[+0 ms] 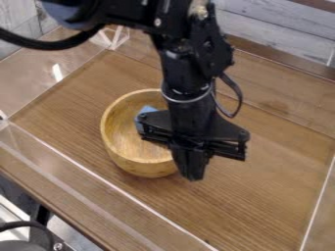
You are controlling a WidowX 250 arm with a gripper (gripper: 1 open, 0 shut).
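Observation:
My black gripper (pixel 197 157) hangs in the middle of the camera view, low over the table and at the right side of a yellow bowl (pixel 125 152), covering part of it. It looks shut, and nothing shows between its fingers, though their tips are dark and hard to make out. A light blue object (pixel 148 115) sits inside the bowl, partly hidden behind the gripper.
The wooden table (pixel 249 211) has free room to the right and in front. A pale edge runs along the left, and a wall with a ledge stands at the back.

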